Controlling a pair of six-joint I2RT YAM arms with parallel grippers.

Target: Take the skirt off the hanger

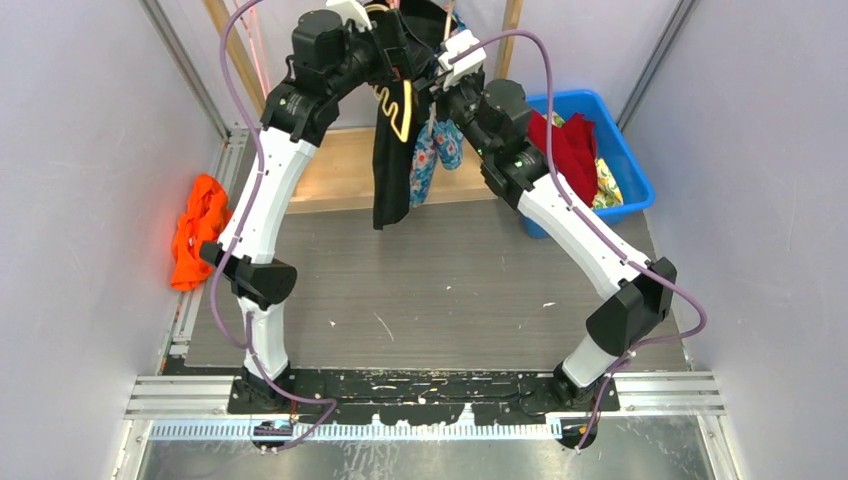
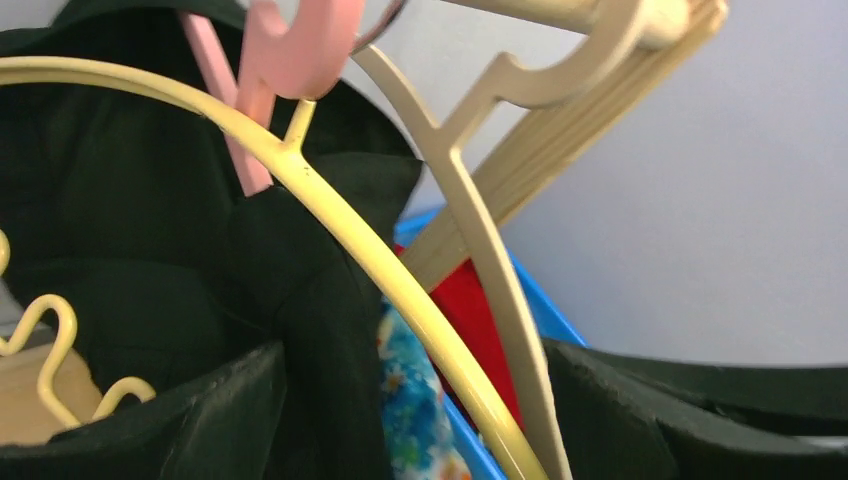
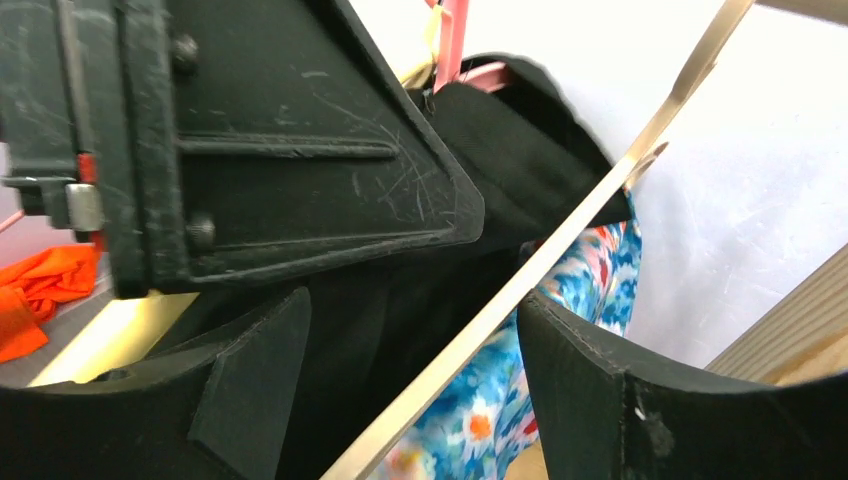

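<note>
A black garment (image 1: 392,180) hangs at the rack on a pink hanger (image 2: 310,45). Beside it is a blue floral garment (image 1: 423,170); which of them is the skirt, I cannot tell. The arm of a yellow hanger (image 2: 350,215) and that of a beige hanger (image 2: 490,270) run down between the spread fingers of my open left gripper. My right gripper is open too, close beside the left one, with the beige hanger's arm crossing between its fingers. Floral and black cloth lie behind that arm. The left gripper's body hides part of the black garment in the right wrist view.
A blue bin (image 1: 625,165) with red cloth (image 1: 570,160) stands at right. Orange cloth (image 1: 200,230) lies by the left wall. A wooden tray (image 1: 340,170) sits under the garments. The grey floor (image 1: 400,290) in front is bare.
</note>
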